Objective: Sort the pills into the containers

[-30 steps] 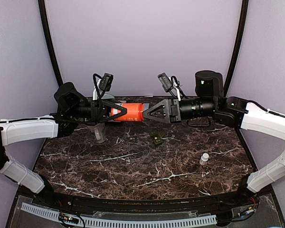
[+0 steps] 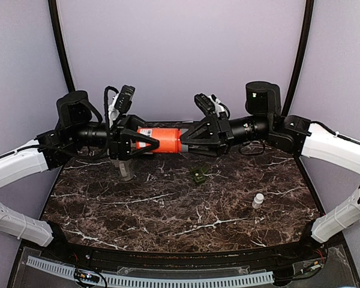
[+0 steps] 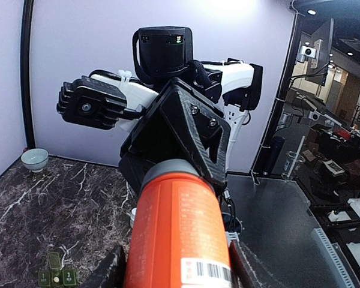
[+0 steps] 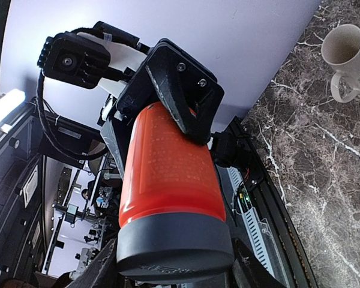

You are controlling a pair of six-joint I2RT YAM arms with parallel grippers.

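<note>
An orange pill bottle (image 2: 165,140) is held sideways in the air over the table, between my two grippers. My left gripper (image 2: 143,139) is shut on its body near the label. On the other end, my right gripper (image 2: 186,138) is shut around the dark grey cap (image 4: 175,246). In the left wrist view, the orange body (image 3: 177,225) runs up to the cap's edge, and the cap seems to be on the bottle. A small dark green container (image 2: 198,175) with compartments lies on the table below. What is in the bottle cannot be made out.
A small white bottle (image 2: 258,200) stands at the right of the marble table. The mug is at the left, partly behind my left arm in the top view. A pale bowl (image 3: 35,159) sits near the back. Table front is clear.
My left gripper has shifted slightly left and up, its arm changing pose. My right gripper has turned a little around the cap end. The bottle remains between them at nearly the same spot.
</note>
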